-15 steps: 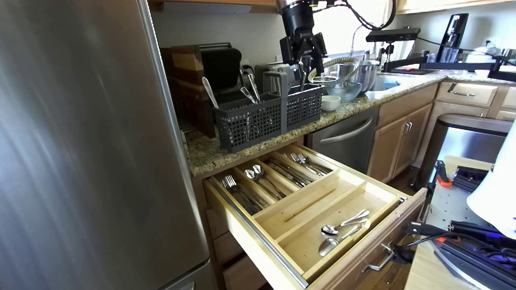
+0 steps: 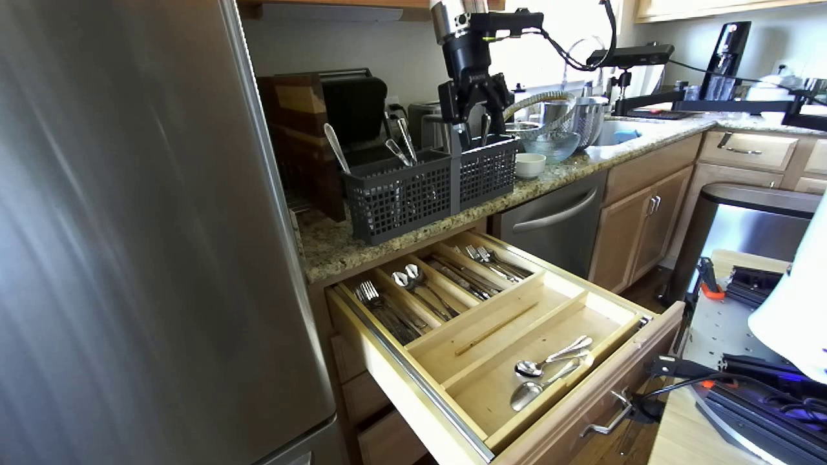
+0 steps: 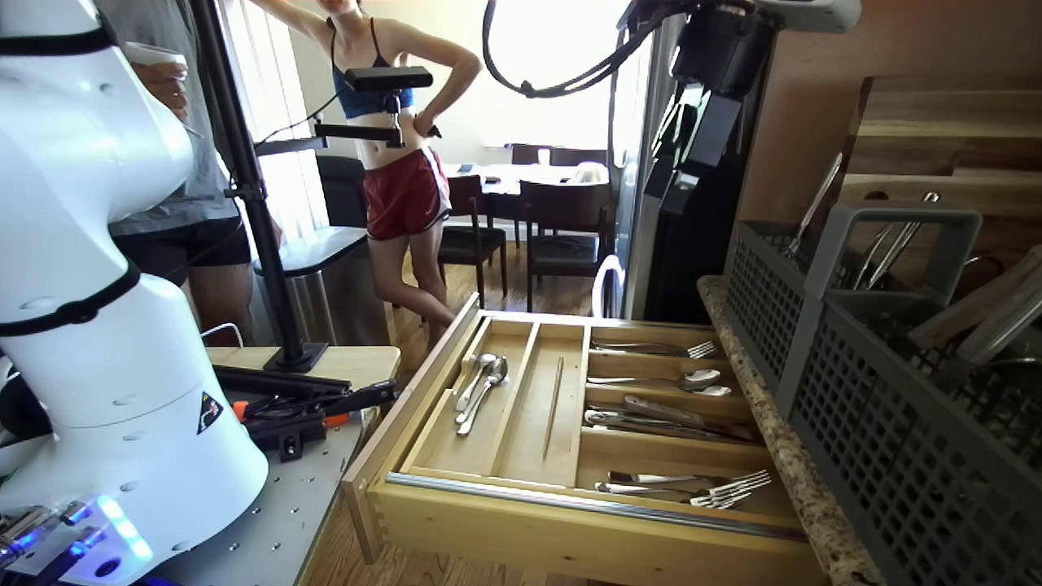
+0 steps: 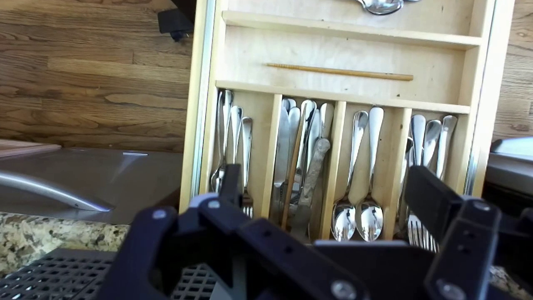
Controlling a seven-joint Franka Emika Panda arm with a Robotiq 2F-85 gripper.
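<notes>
My gripper [image 2: 475, 124] points down above the right half of the grey cutlery basket [image 2: 401, 201] on the counter. Its fingers [image 4: 230, 181] stand wide apart, so it is open, and I see nothing held. Utensil handles [image 2: 335, 147] lean out of the basket's left part; what sits low inside is mostly hidden by its mesh. Below the counter the wooden drawer [image 2: 457, 349] is pulled out. Forks [image 2: 369, 293], spoons [image 4: 369, 210] and knives [image 4: 310, 165] lie in its back slots. A wooden stick [image 4: 339, 71] rests in the middle compartment, and a few spoons [image 3: 480, 391] in the front one.
A small white bowl [image 2: 530, 164] and a glass bowl [image 2: 554, 146] stand right of the basket. Behind it are a cutting board [image 2: 298, 101] and a toaster [image 2: 422, 116]. The fridge [image 2: 155, 232] rises at the left. Two people stand beyond the drawer in the second exterior view.
My gripper has come down and shifted slightly left, closer to the basket's right half. The drawer and its cutlery have not moved.
</notes>
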